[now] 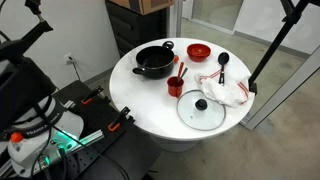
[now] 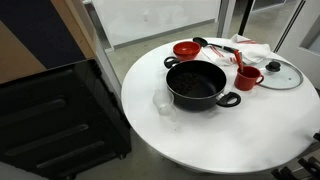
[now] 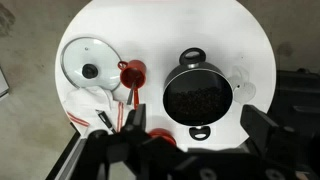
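My gripper is high above the round white table, open, its dark fingers spread wide at the lower edge of the wrist view with nothing held between them. Below it stands a black two-handled pot (image 3: 197, 92), uncovered, with small dark pieces on its bottom. The glass lid (image 1: 202, 110) with a black knob lies flat on the table, apart from the pot. A red mug (image 2: 247, 77) beside the lid has a red-handled utensil in it. Behind the pot sits a red bowl (image 1: 198, 52).
A white cloth with red stripes (image 1: 228, 88) lies crumpled near the lid, a black ladle (image 1: 222, 66) on it. Beside the pot is a clear container (image 2: 162, 101). The near part of the white table (image 2: 215, 148) is bare.
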